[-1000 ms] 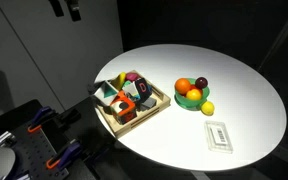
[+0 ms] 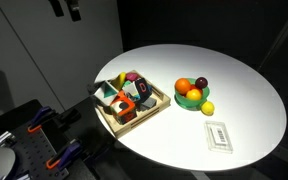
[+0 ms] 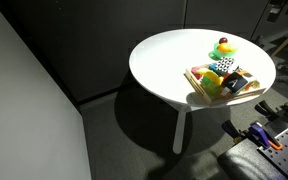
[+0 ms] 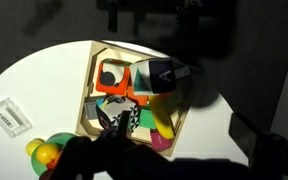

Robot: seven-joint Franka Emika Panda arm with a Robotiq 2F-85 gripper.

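My gripper hangs high at the upper left of exterior view 1, well above the table. Its fingers stand apart, empty. In the wrist view its two dark fingers frame the lower part of the picture, with the wooden tray below. Inside that tray lie a yellow banana-like piece, a black-and-white patterned block, an orange-and-white item and a grey-white box-like item. A green bowl of round fruit, orange and dark red, stands right of the tray.
Beside the bowl a yellow fruit rests on the white round table. A flat white framed item lies near the right edge. The back of the table is bare. The tray sits close to the robot-side edge.
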